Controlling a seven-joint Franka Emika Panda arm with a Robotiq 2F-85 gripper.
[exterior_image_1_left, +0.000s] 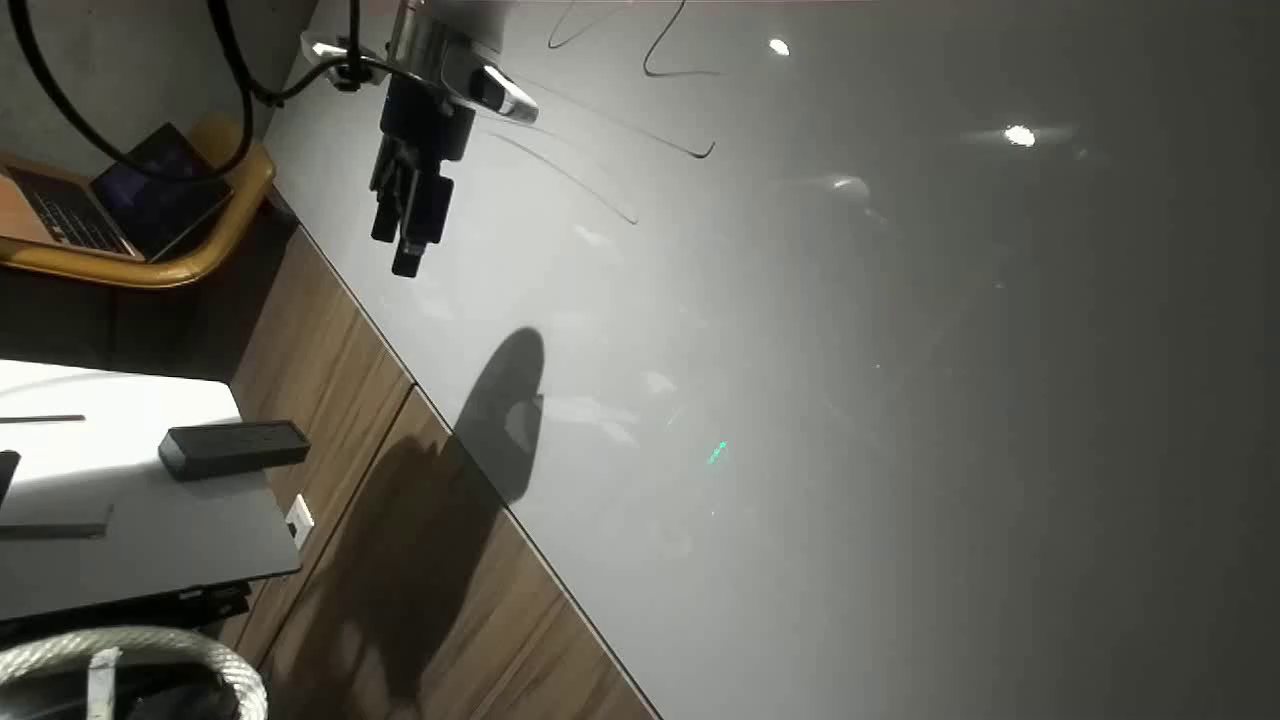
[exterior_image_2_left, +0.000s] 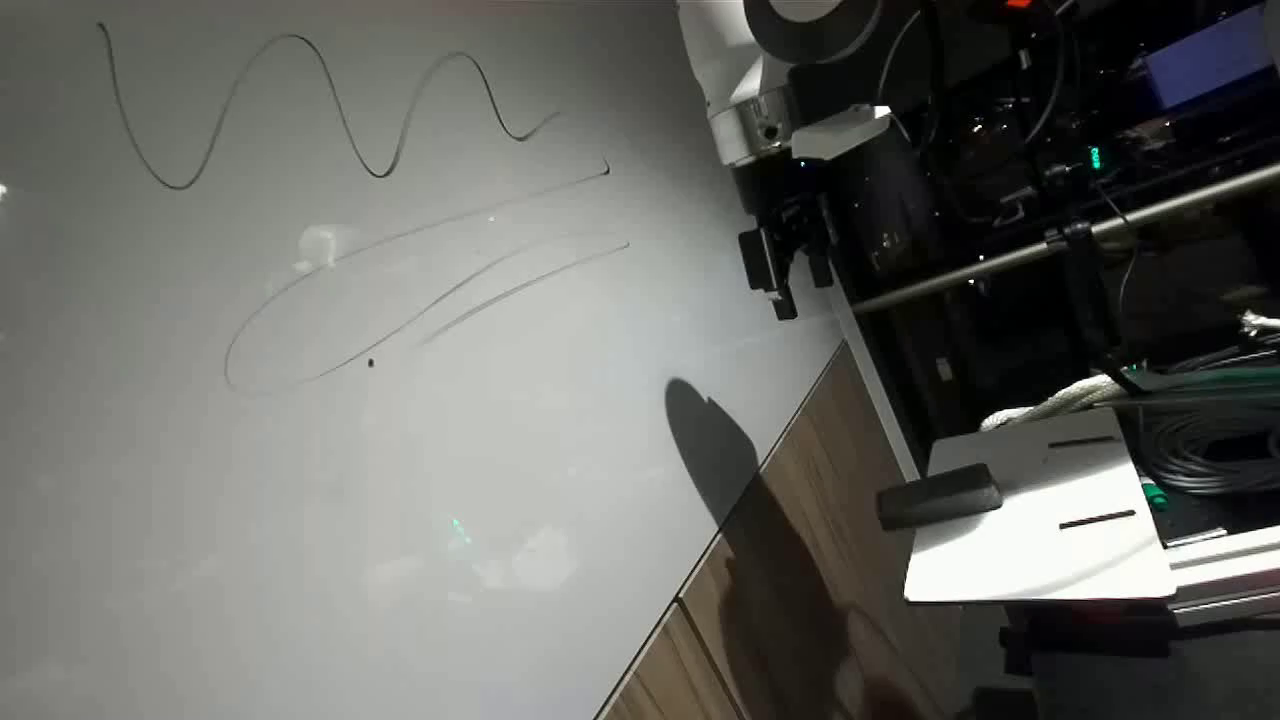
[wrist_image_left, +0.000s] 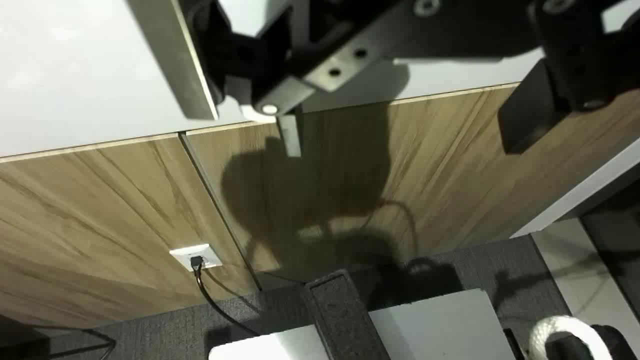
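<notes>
My gripper (exterior_image_1_left: 395, 246) (exterior_image_2_left: 803, 294) hangs in front of the whiteboard's edge, its fingers apart in the wrist view and nothing between them. Below it, a dark block like an eraser (exterior_image_1_left: 234, 448) (exterior_image_2_left: 939, 497) (wrist_image_left: 346, 318) rests on a pale platform (exterior_image_1_left: 156, 552) (exterior_image_2_left: 1044, 558) (wrist_image_left: 441, 324), well clear of the fingers. The whiteboard (exterior_image_1_left: 840, 360) (exterior_image_2_left: 300, 504) (wrist_image_left: 66, 78) carries thin dark marker lines. One is a wavy line (exterior_image_2_left: 321, 60); under it run a long loop (exterior_image_2_left: 228, 348) and a short stroke (exterior_image_2_left: 528, 286).
Wood panelling (exterior_image_1_left: 360, 396) (wrist_image_left: 108, 210) with a white socket (exterior_image_1_left: 299, 522) (wrist_image_left: 196, 257) lies below the board. White rope (exterior_image_1_left: 156, 636) (wrist_image_left: 567, 327) sits beside the platform. A laptop (exterior_image_1_left: 144, 192) rests on a yellow-framed chair. Cables (exterior_image_2_left: 1212, 438) coil near the platform.
</notes>
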